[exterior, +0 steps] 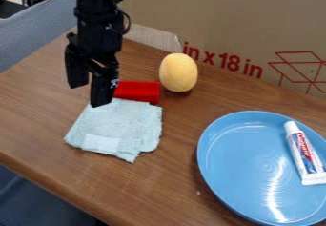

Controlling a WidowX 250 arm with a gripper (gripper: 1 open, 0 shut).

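My black gripper (90, 83) hangs open over the left part of the wooden table, just left of a red cylindrical object (137, 91) that it partly hides. A folded pale blue cloth (114, 130) lies in front of the red object. A yellow oval object (178, 73) sits behind and to the right of it. At the right, a blue plate (230, 168) holds a toothpaste tube (306, 155).
A cardboard box (254, 30) stands along the back of the table (64, 96). A grey padded surface (32, 34) borders the back left. The table's left and front middle are clear.
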